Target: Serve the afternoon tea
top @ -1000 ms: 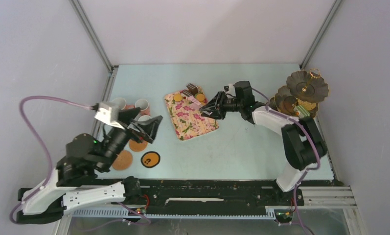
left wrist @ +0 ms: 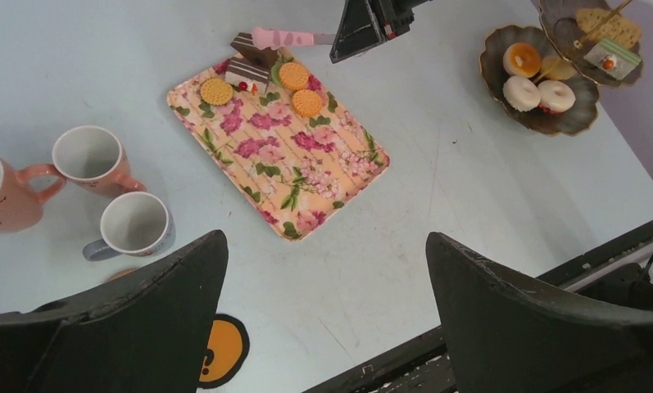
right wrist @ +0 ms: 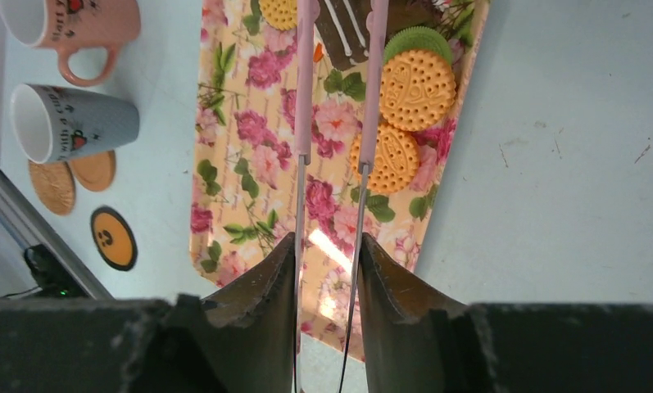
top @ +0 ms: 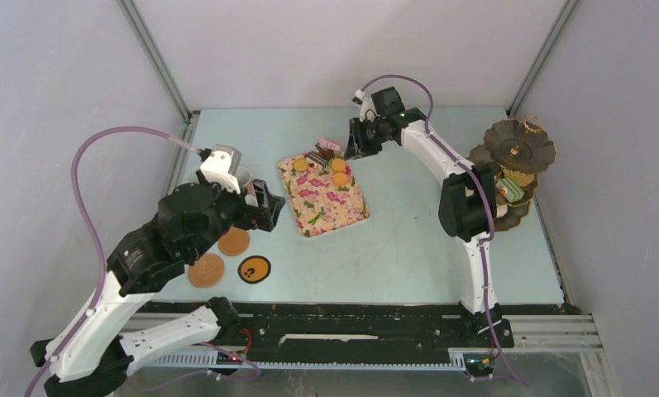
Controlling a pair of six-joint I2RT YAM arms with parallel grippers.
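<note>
My right gripper [top: 355, 141] is shut on a pair of pink tongs [left wrist: 283, 38] with thin metal arms. The tongs' pink tips reach over the back edge of a flowered tray [top: 336, 217], at the striped brown cakes [left wrist: 247, 75]; whether they touch a cake I cannot tell. Round biscuits [right wrist: 417, 90] lie by the cakes. To the tray's left, my left gripper [top: 274, 207] hangs open and empty. A tiered dark stand [top: 520, 147] at the far right bears small pastries [left wrist: 521, 93] and a wrapped green-and-white piece [left wrist: 614, 59].
Pink mugs [left wrist: 91, 160] and a grey mug [left wrist: 136, 225] stand left of the tray. Round brown coasters [top: 234, 241] and a black-rimmed one [top: 254, 269] lie in front. Bare table [top: 417, 256] stretches between tray and stand.
The right gripper, tongs in it, has shifted from the tray's right side to its back right corner, and the tongs lie further back. My left gripper has come slightly right.
</note>
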